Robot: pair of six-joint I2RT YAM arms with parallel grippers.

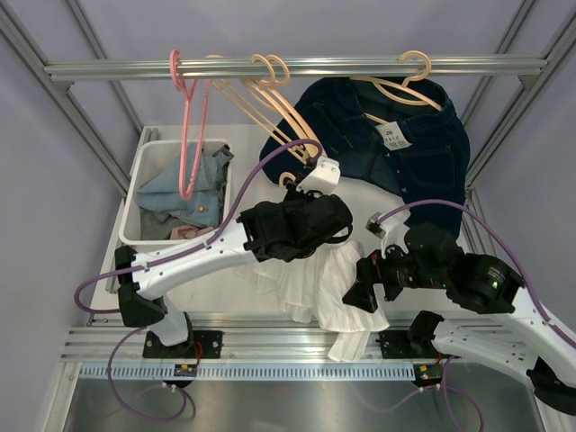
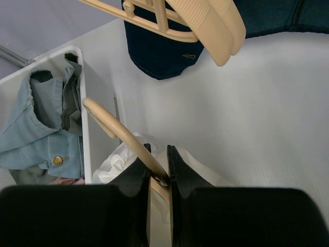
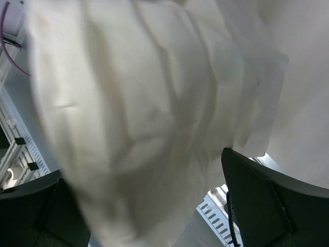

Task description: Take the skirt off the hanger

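Observation:
My left gripper is shut on a beige hanger (image 2: 131, 141), held just below the hangers on the rail in the top view. The white skirt (image 1: 346, 292) hangs down beneath it, pale fabric also showing behind the fingers in the left wrist view; whether it is still on that hanger I cannot tell. My right gripper (image 1: 369, 283) stands open over the skirt's right part, and in the right wrist view the white fabric (image 3: 144, 103) fills the space between and beyond its fingers.
A rail (image 1: 342, 67) carries beige hangers and a pink hanger (image 1: 187, 144). Dark denim jeans or a jacket (image 1: 423, 162) hang at the back right. A white bin (image 1: 135, 225) with folded clothes stands at the left. The white board is bare at the centre back.

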